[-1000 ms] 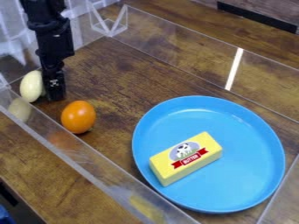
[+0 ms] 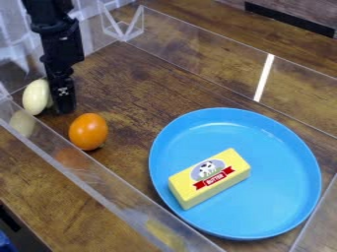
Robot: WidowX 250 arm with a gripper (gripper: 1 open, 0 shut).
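The black gripper (image 2: 59,94) hangs down at the left, its fingertips low beside a pale cream egg-shaped object (image 2: 37,96), which it partly overlaps; whether they touch is hard to tell. An orange round fruit (image 2: 89,131) lies a little to the lower right of the gripper. A blue plate (image 2: 277,197) on the right holds a yellow butter box (image 2: 208,177) with a red label.
A dark wooden surface (image 2: 158,79) spreads across the scene, bare between the gripper and the plate and at the back. Clear transparent walls run along the left, front and back right. A white strip (image 2: 262,77) marks the wood at upper right.
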